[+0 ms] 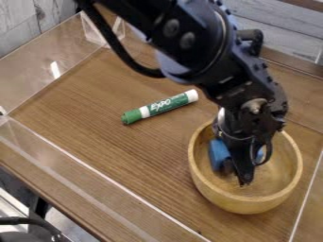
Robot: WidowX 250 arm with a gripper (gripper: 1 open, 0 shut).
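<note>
A tan round wooden bowl [271, 189] stands on the right of the table. The black gripper [243, 156] reaches down into it from above, shut on a blue object [218, 154] inside the bowl; the object is mostly hidden behind the fingers, so its kind is unclear.
A green Expo marker [158, 108] lies on the wooden table [94, 123] left of the bowl. Clear plastic edging runs along the table's left and front sides. The middle and left of the table are otherwise clear.
</note>
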